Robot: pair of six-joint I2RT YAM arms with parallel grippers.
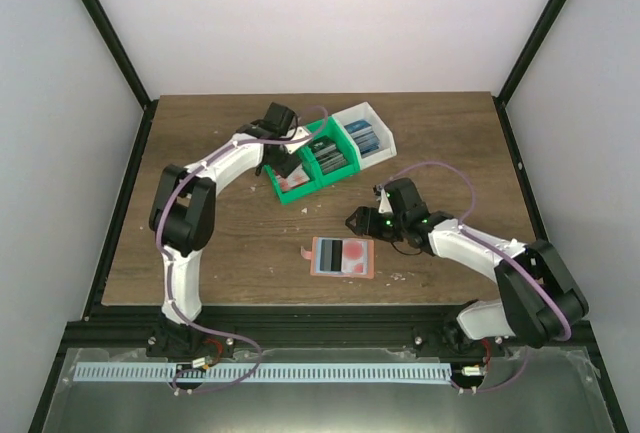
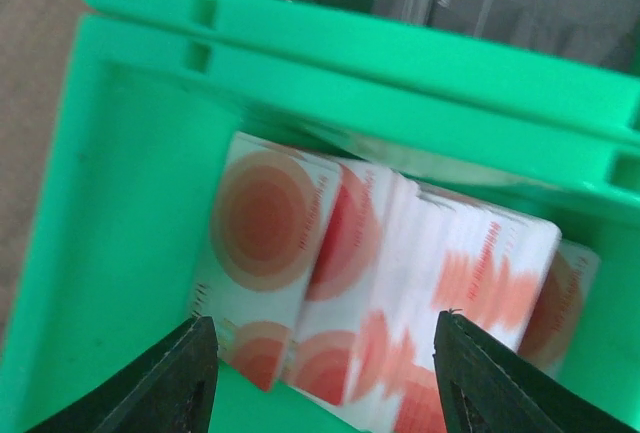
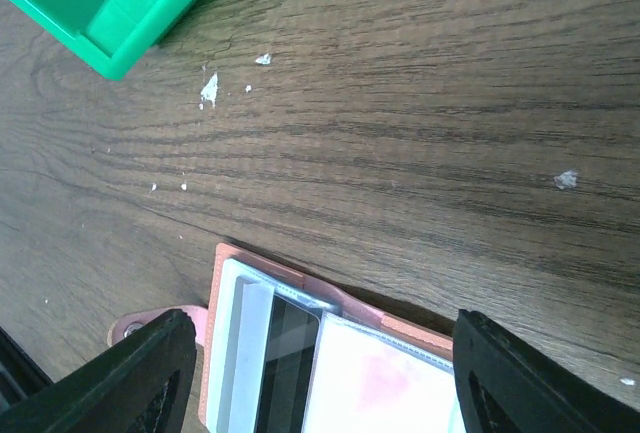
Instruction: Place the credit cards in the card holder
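Observation:
Several white cards with red circles (image 2: 262, 221) lean together in the green bin (image 2: 110, 193), seen close in the left wrist view. My left gripper is over this bin, part open, with nothing gripped between its fingers. The card holder (image 1: 343, 257) lies open on the table in the top view, with black cards (image 1: 330, 255) on its left side and a white and red card (image 1: 353, 256) on its right. Up and to the right of the holder, my right gripper hovers part open and empty; the holder's near part is cut off in the right wrist view.
Beside the card bin, a second green compartment (image 1: 346, 168) holds dark cards. A white bin (image 1: 384, 156) with blue cards adjoins it. The wooden table (image 1: 460, 143) is clear at the right and between bins and holder.

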